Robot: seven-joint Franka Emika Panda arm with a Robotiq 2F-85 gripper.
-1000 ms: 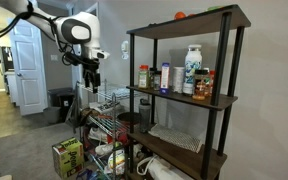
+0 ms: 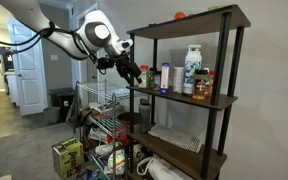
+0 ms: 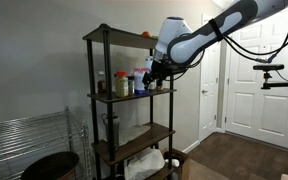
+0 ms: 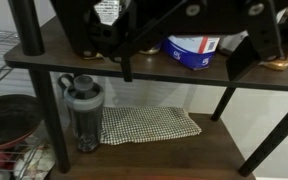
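Observation:
My gripper [image 2: 133, 76] has its fingers at the left end of the shelf unit's middle board [image 2: 176, 97], close to the items there. In the wrist view the gripper stands open, its dark fingers [image 4: 125, 66] wide apart. A blue-and-white container [image 4: 192, 50] shows on the board behind the gap, not held. Along that board stand a white bottle [image 2: 193, 60], a red-lidded jar [image 2: 143, 76] and an orange-brown jar [image 2: 204, 84]. The gripper [image 3: 148, 76] hides part of the row in the second exterior view.
On the lower board are a dark pitcher [image 4: 85, 112] and a checkered cloth [image 4: 144, 125]. Black posts [image 2: 223, 60] frame the unit. A wire rack [image 2: 102, 100] stands left of it, and a dark pan [image 4: 11, 118] lies on wire shelving.
The arm has swung right toward the shelf unit, and the gripper has tilted from pointing down to reaching toward the middle board. The shelf items look unmoved.

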